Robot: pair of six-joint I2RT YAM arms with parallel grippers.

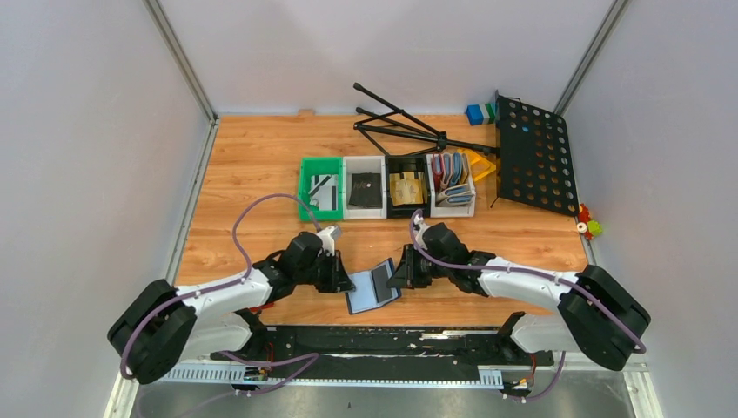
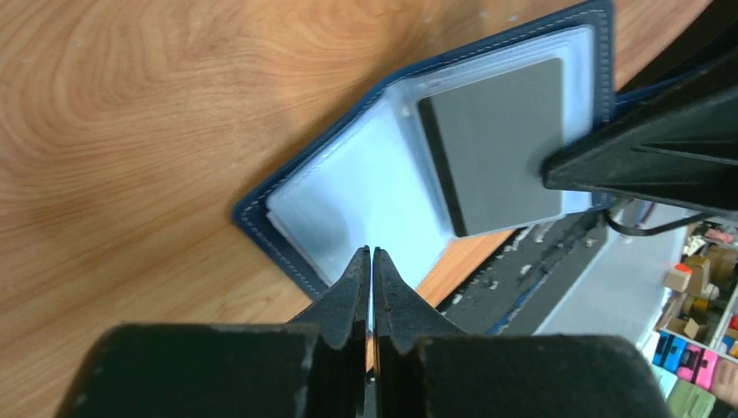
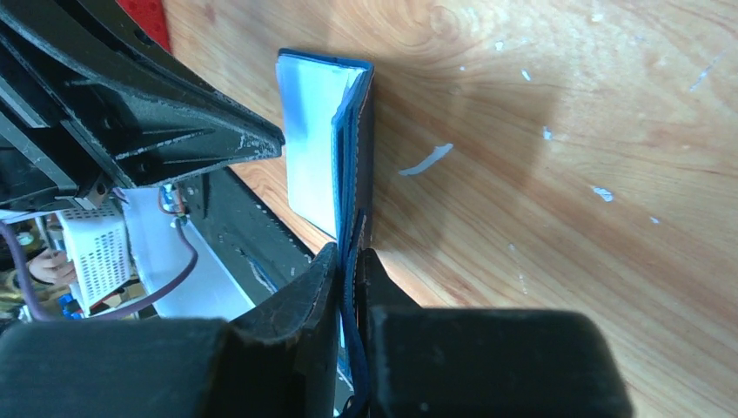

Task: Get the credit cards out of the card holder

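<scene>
An open card holder [image 1: 372, 287] with a dark blue stitched border is held just over the table between both grippers, by my right one. In the left wrist view it shows light blue inner panels [image 2: 348, 192] and a grey card pocket [image 2: 492, 148]. My left gripper is over its left panel, fingertips close together; whether anything is between them is unclear. My right gripper is shut on the holder's edge, which runs between its fingers in the right wrist view.
Behind stand a green bin [image 1: 305, 174], white and black bins, and a bin of packets [image 1: 451, 201]. A black stand [image 1: 531, 157] lies back right; the front left table is fairly clear.
</scene>
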